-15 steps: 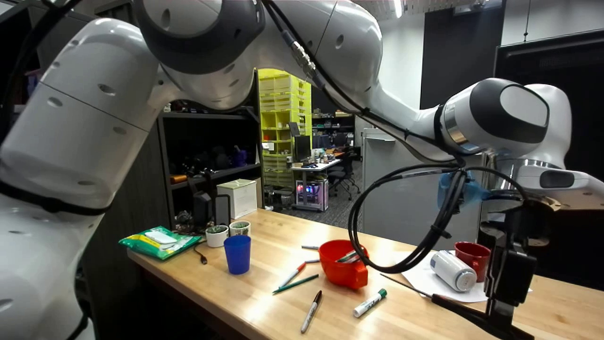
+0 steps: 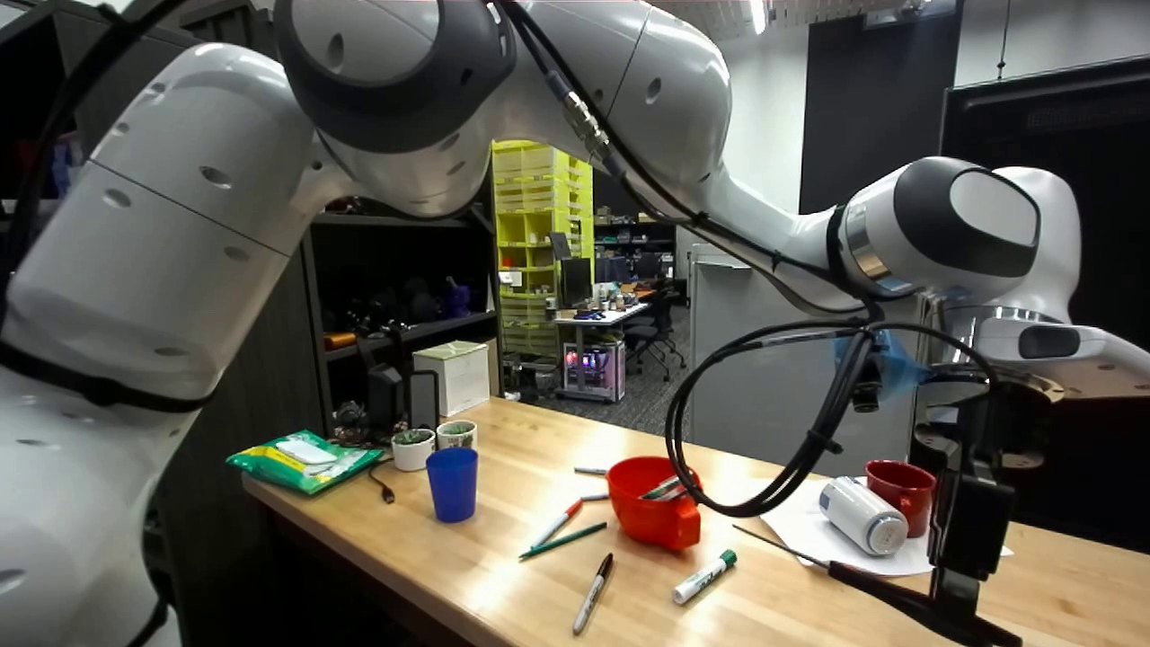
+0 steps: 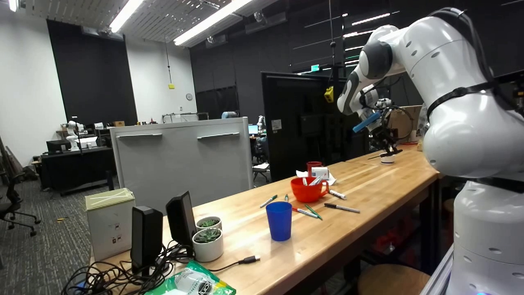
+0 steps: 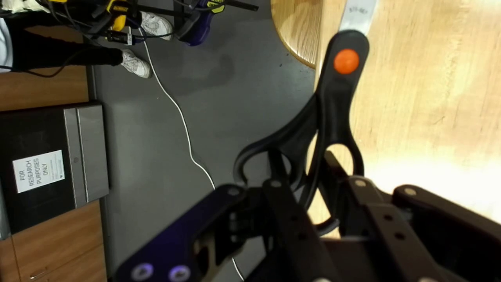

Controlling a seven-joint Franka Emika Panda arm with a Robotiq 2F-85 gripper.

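Black-handled scissors [image 4: 345, 89] with an orange pivot and a metal blade hang in my gripper, which is shut on their handle loops. In the wrist view the blade runs out past the top edge, so its tip is cut off there. From exterior view 1, the scissors [image 2: 879, 589] point leftward in front of the white paper, and the lower gripper reaches the bottom edge. Far off in exterior view 2, the scissors [image 3: 390, 154] appear small, overlapping a white round object [image 3: 387, 159]; whether they touch it I cannot tell.
A red bowl-like mug [image 2: 650, 507] holds pens; several markers lie around it. A white can [image 2: 862, 516] and a dark red mug [image 2: 903, 494] sit on paper. A blue cup [image 2: 452, 485] stands farther left. Below the wrist camera, the table edge [image 4: 323, 42] borders open floor.
The gripper and scissors have shifted very slightly to the right in exterior view 1, with the scissors still held. The objects on the table have not moved.
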